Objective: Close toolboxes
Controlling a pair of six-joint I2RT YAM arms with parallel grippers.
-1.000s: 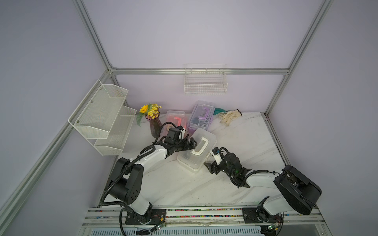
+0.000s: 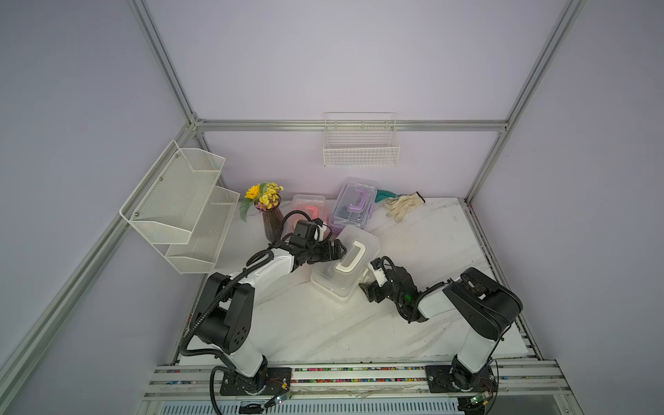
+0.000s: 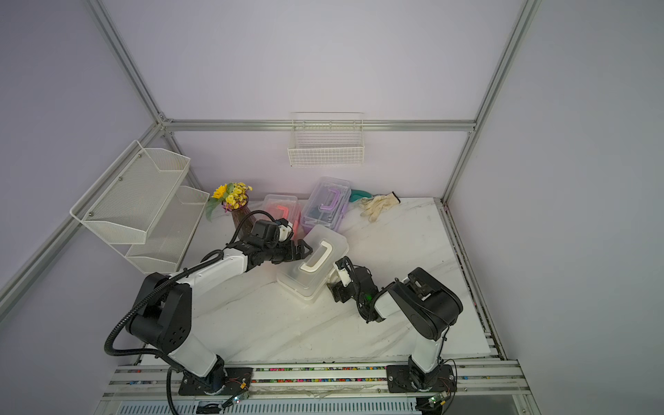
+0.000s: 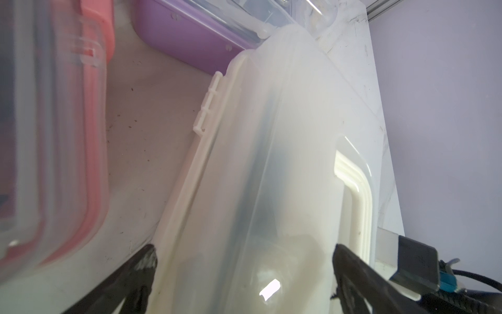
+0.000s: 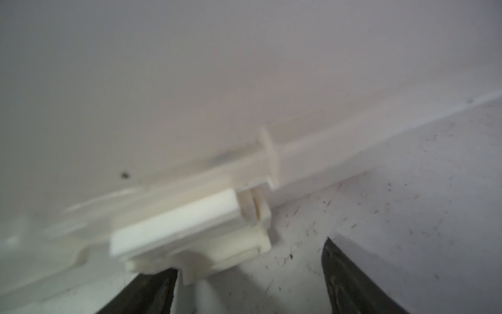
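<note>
A translucent white toolbox with a white handle lies mid-table, its lid down. My left gripper stands open over the lid at the toolbox's left side; a small side piece shows along that edge. My right gripper is low at the toolbox's right side, fingers apart, facing a white latch, which juts out from the side; whether it is fastened I cannot tell. Behind stand a pink toolbox and a purple toolbox, both with lids down.
A vase with flowers stands back left, beside a white wall shelf. Gloves lie at the back right. A wire basket hangs on the rear wall. The table's right and front areas are clear.
My right arm's elbow has risen and swung inward, with the gripper tilted at the toolbox's right side. My left arm and the toolboxes look almost unchanged.
</note>
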